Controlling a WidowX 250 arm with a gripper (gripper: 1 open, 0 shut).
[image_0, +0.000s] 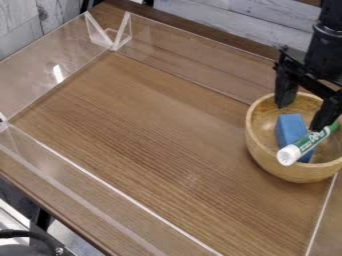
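Note:
A tan bowl (267, 158) sits at the right of the wooden surface. In it lie a blue block (293, 130) and a white tube with a green label (305, 143), its white end toward the front. My black gripper (302, 92) hangs open over the back of the bowl, with the blue block and tube just in front of it.
The wooden table (134, 130) is clear across the middle and left. A clear plastic wall runs along its left side, with white plastic brackets near the back left. Dark cables show at the bottom left corner.

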